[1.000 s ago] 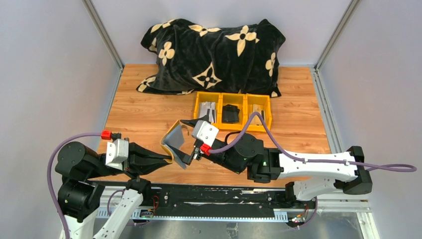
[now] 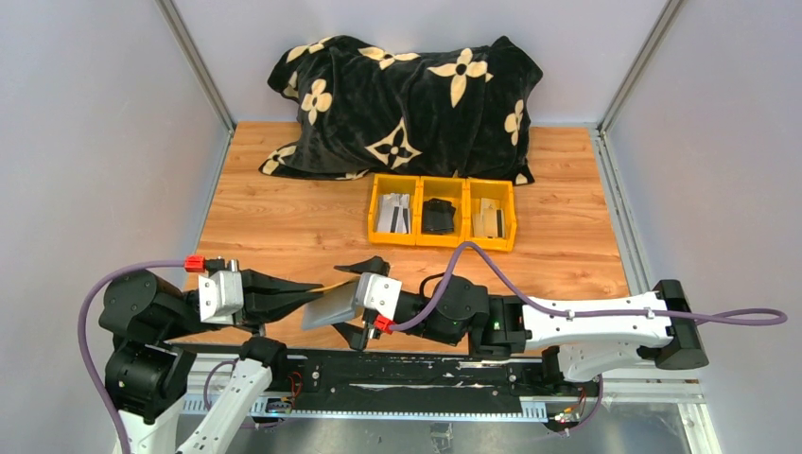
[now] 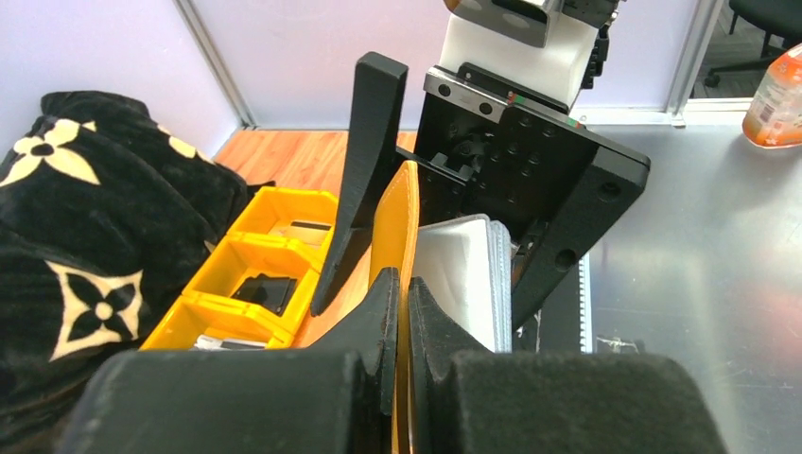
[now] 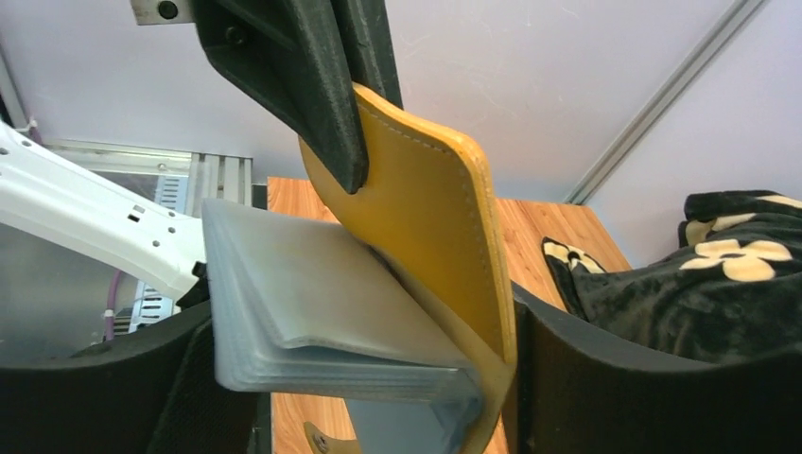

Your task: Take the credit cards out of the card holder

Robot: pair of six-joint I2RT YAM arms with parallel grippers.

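An orange-yellow card holder (image 4: 426, 189) with a stack of clear, greyish sleeves (image 4: 312, 284) is held up off the table. My left gripper (image 2: 317, 287) is shut on the holder's orange cover (image 3: 395, 222), pinching its edge. Around the holder from the right side stands my right gripper (image 2: 357, 301), part open, one of its fingers (image 3: 364, 180) on the cover side and the other past the sleeves. In the right wrist view the sleeves stick out between its fingers, with a metal snap tab (image 4: 326, 441) below. Whether any card is inside the sleeves cannot be made out.
A yellow three-part bin (image 2: 417, 213) stands at the table's back middle, holding grey cards (image 2: 393, 214), dark cards (image 2: 438, 216) and beige cards (image 2: 488, 219). Behind it lies a black patterned pillow (image 2: 407, 104). Bare wood surrounds the bin.
My right gripper has moved toward the left and down, and its fingers now reach around the holder. The holder has turned, its sleeves swinging flat toward the right. The left arm has barely shifted.
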